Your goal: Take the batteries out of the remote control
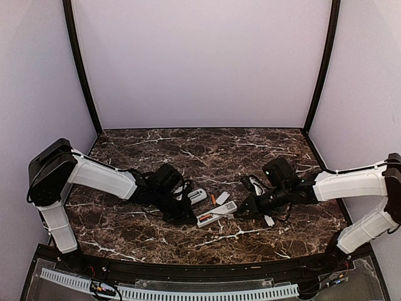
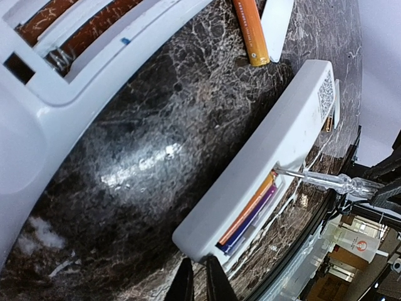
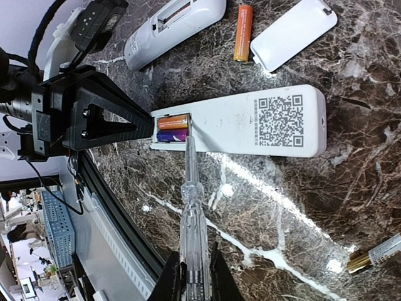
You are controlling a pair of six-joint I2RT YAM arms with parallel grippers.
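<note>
A white remote control (image 3: 232, 123) lies on the dark marbled table, its battery compartment uncovered. Two batteries sit side by side in it: an orange battery (image 3: 173, 121) and a purple battery (image 3: 172, 135). My left gripper is shut on the remote's compartment end. My right gripper is shut on a screwdriver (image 3: 192, 188) with a clear handle. In the right wrist view, the screwdriver's thin tip reaches the compartment's inner edge, at the orange battery's end; whether it is wedged under that battery cannot be told.
Behind the remote lie a loose orange battery (image 3: 243, 32) and a white cover (image 3: 294, 34). A second white device (image 3: 172, 28) with a slot lies at back left. Another battery (image 3: 376, 253) lies to the right. Bare table stretches behind.
</note>
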